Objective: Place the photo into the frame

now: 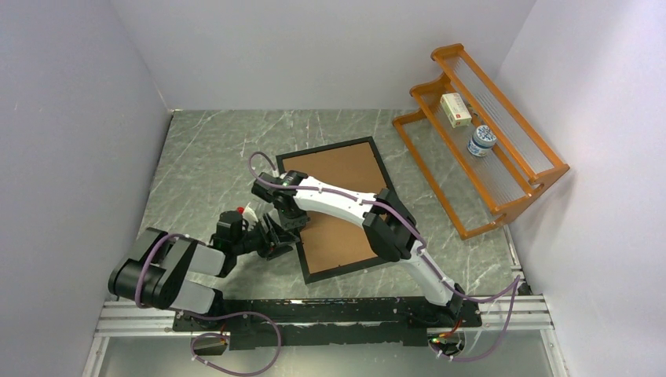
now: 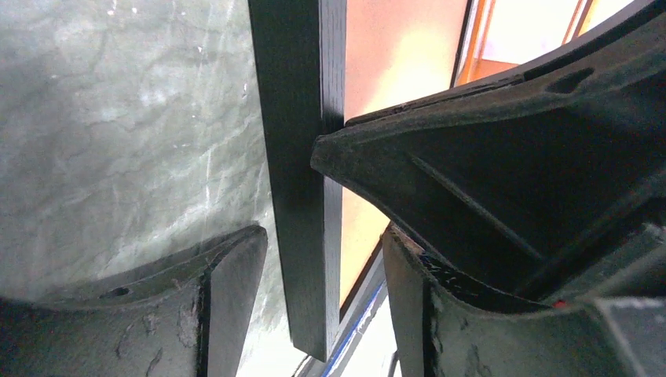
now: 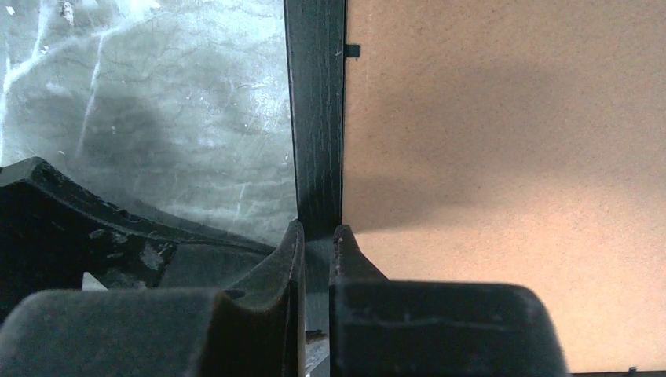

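A black-rimmed picture frame [image 1: 339, 271] with a plain brown panel [image 1: 338, 239] lies flat on the table. I cannot pick out a separate photo. My left gripper [image 1: 292, 238] is at the frame's left side; in the left wrist view its open fingers [image 2: 236, 287] straddle the black rim [image 2: 298, 181], with nothing clamped. Just beyond, my right gripper has its fingertips close together at the two edges of the same rim [image 3: 318, 110]. Whether they press on it cannot be told. One right finger [image 2: 440, 149] overlaps the rim in the left wrist view.
At the right stands a wooden shelf [image 1: 436, 177] holding a small box [image 1: 455, 110] and a blue-white jar [image 1: 481, 140]. The right forearm [image 1: 338, 203] crosses over the frame. Grey tabletop [image 1: 212, 149] is clear at the back left.
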